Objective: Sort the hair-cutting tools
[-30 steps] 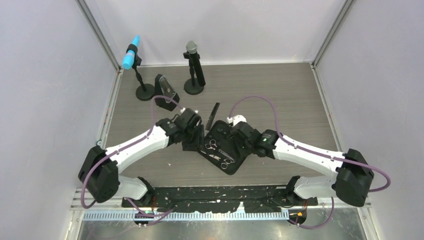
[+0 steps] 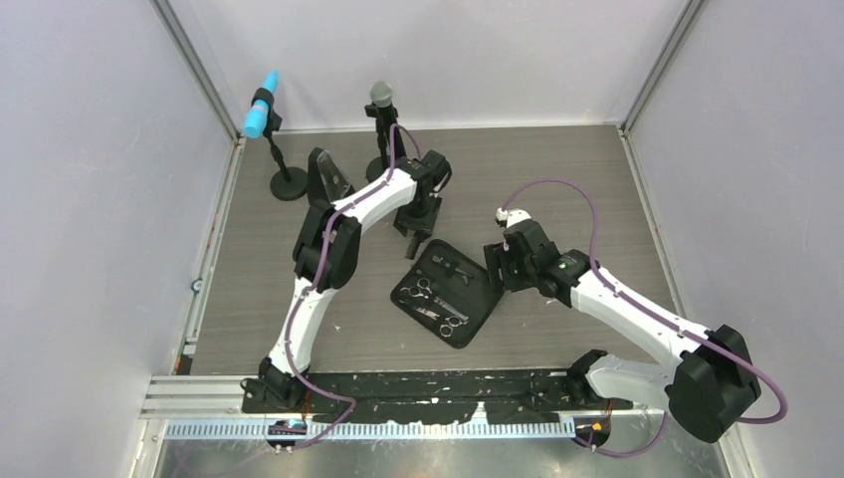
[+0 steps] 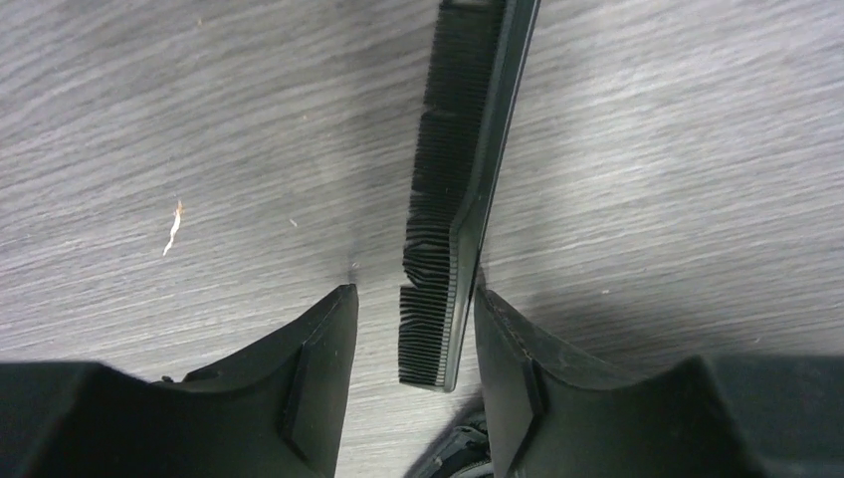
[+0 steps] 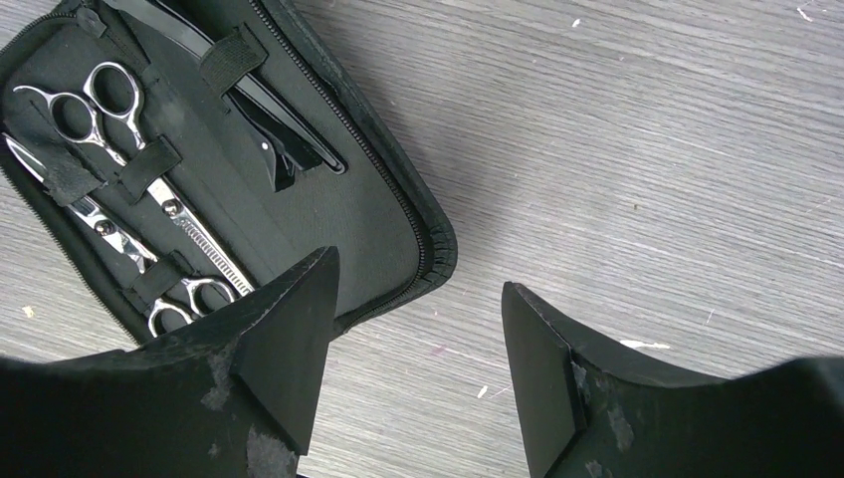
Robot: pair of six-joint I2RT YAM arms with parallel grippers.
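A black comb (image 3: 443,209) lies on the table just beyond the corner of the black zip case (image 2: 480,321). Over it hangs my left gripper, part open, with the comb's near end between its fingers. The comb looks close to the right-hand finger (image 3: 498,344); contact cannot be made out. Inside the case, straps hold two pairs of scissors (image 4: 171,206) (image 4: 105,228) and a dark clip-like tool (image 4: 289,127). Beside the case's right corner my right gripper stands open, its fingers empty.
At the back left stand a blue microphone (image 2: 257,118) on a stand, a dark metronome-like box (image 2: 330,177) and a grey-headed microphone (image 2: 381,95), close to my left arm. The table's right and front left are free.
My left arm has swung right and back from the case's left side to above the comb. The right gripper has moved right, off the case's middle to its right corner.
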